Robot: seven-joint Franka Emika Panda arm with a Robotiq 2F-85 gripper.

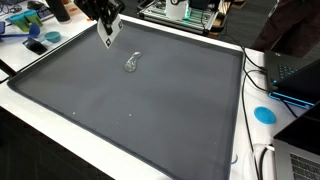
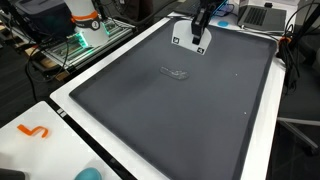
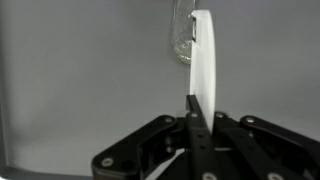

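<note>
My gripper is shut on a thin, flat white piece (image 3: 204, 60), seen nearly edge-on in the wrist view. In exterior view 2 the white piece (image 2: 191, 37) shows its broad face, with dark square marks near its lower edge. It hangs above the far part of the dark grey tray (image 2: 150, 115). A clear, spoon-like object (image 1: 131, 63) lies on the tray, apart from the gripper. The same clear object (image 3: 182, 30) shows at the top of the wrist view, partly behind the white piece.
Several small items, among them a teal container (image 1: 52, 37), stand beyond the tray's left corner. A blue disc (image 1: 265, 115) and laptops lie off its right side. Most of the tray is bare. An orange piece (image 2: 34, 131) lies outside it.
</note>
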